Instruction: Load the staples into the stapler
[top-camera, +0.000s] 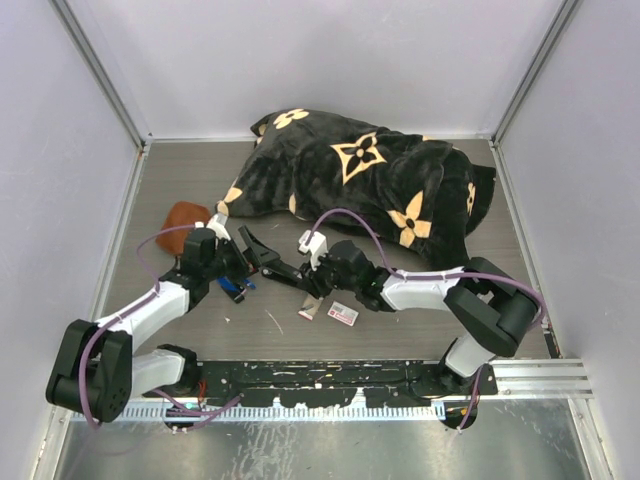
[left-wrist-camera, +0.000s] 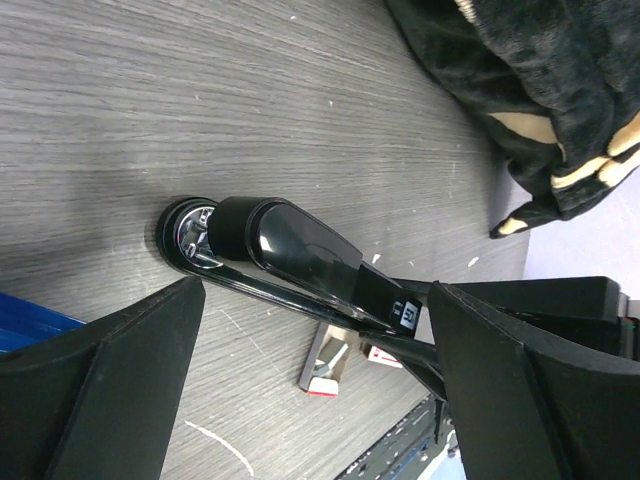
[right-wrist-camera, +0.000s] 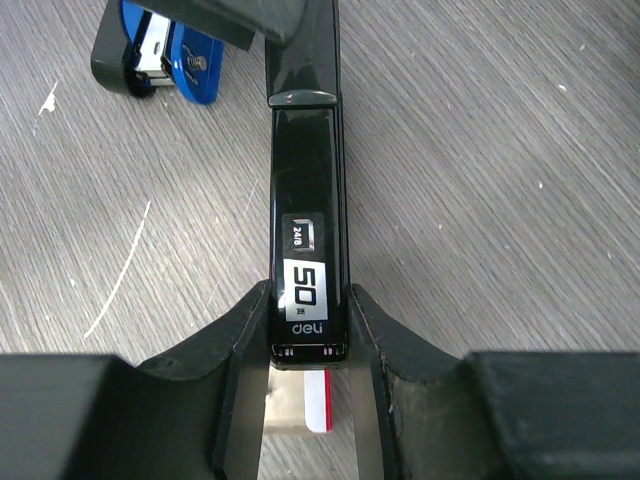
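A long black stapler is held off-level above the table by my right gripper, whose fingers press both sides of its labelled end. The stapler's other end reaches toward my left gripper, which is open. In the left wrist view the stapler shows in the gap between those wide-spread fingers, with no grip on it. A small open staple tray with a grey piece in it lies on the table beneath. Beside it is a white and red staple box. Whether staples are inside the stapler is hidden.
A blue and black staple remover lies under the left gripper. A brown pouch sits farther left. The dark patterned blanket fills the back. Bare table shows at the front.
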